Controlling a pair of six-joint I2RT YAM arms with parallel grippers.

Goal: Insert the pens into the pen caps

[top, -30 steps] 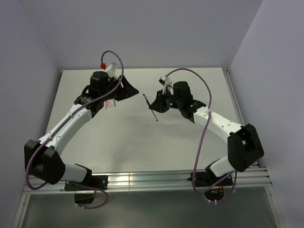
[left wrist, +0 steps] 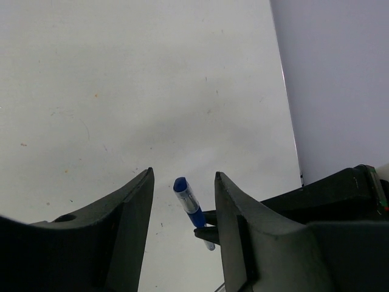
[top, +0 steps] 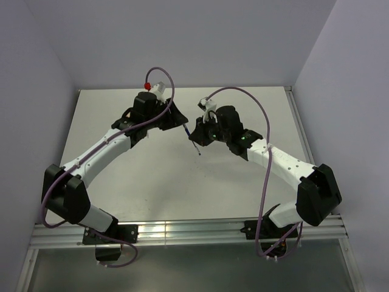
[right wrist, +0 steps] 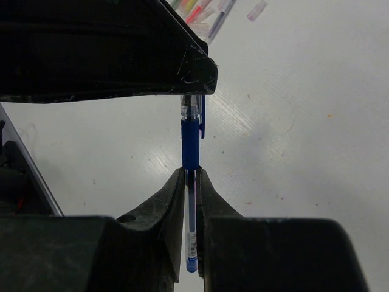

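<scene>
A capped blue pen is held by my right gripper, shut on it near the middle, as the right wrist view shows, with the blue grip and clip above the fingers. My left gripper is part open around the pen's blue cap end, one finger on each side with space between. In the right wrist view a left-gripper finger covers the pen's top.
Several coloured pens and clear caps lie on the white table behind the left arm, seen at the top of the right wrist view. The front of the table is clear.
My left gripper has moved right to the top end of the pen over the last second. My right gripper has stayed nearly in place with the pen.
</scene>
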